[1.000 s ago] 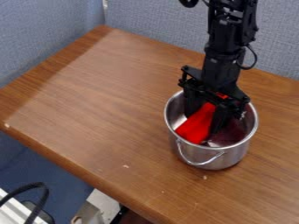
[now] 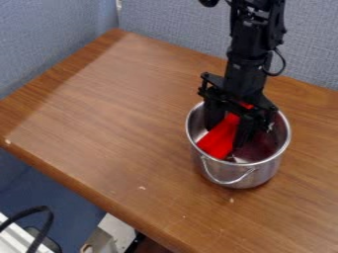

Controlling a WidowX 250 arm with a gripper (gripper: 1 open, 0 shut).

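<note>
A silver metal pot (image 2: 238,173) with a wire handle stands on the wooden table (image 2: 106,128), right of centre. A red object (image 2: 218,138) lies tilted inside it. My black gripper (image 2: 238,119) reaches down into the pot over the red object, its fingers shut on it as far as shows; the fingertips are partly hidden by the pot and the object.
The left and middle of the table are bare. Grey padded walls (image 2: 53,30) rise behind. Beyond the table's lower-left edge are a blue surface, a black cable and some white and metal items.
My arm and gripper have shifted slightly left, with the red object moving a little with them inside the pot.
</note>
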